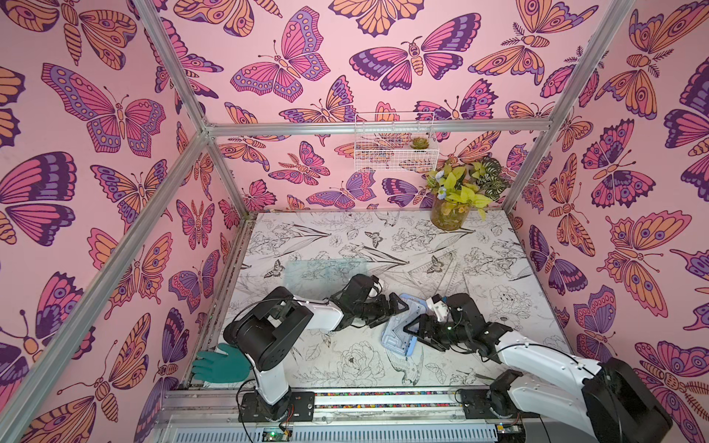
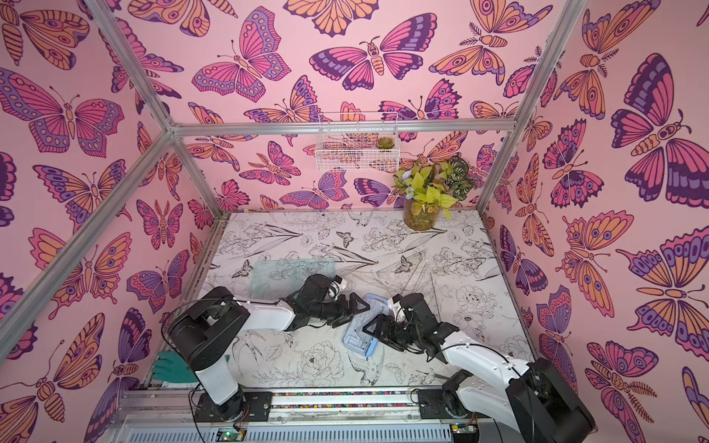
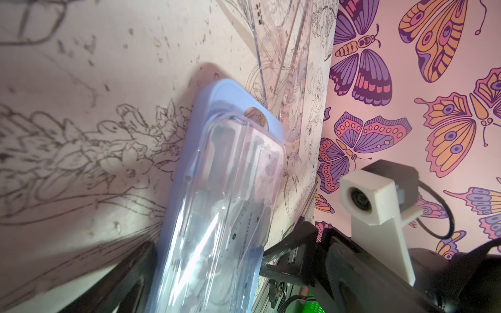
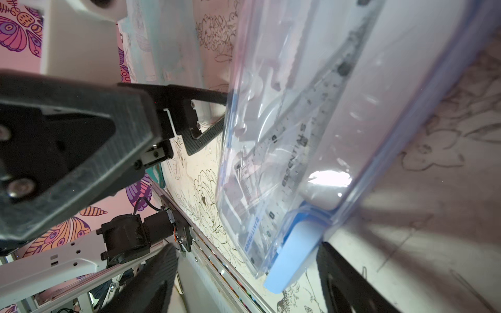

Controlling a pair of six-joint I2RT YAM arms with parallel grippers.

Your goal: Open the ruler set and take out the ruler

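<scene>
A light-blue ruler set (image 1: pixel 402 325) with a clear lid lies on the table between my two grippers, its lid facing up. Through the lid a clear ruler (image 4: pixel 297 151) with printed numbers shows in the right wrist view. My left gripper (image 1: pixel 387 308) stands open at the case's upper left side. Opposite it, at the lower right side, my right gripper (image 1: pixel 422 336) is open too. In the right wrist view a blue tab (image 4: pixel 297 250) at the case's end is near the right gripper's blurred fingertips; whether they touch cannot be made out.
A translucent blue-green sheet (image 1: pixel 325 274) lies behind the left arm. A clear triangle (image 1: pixel 452 279) rests behind the right arm. A teal glove (image 1: pixel 221 364) is at the front left, and a potted plant (image 1: pixel 449 214) stands at the back.
</scene>
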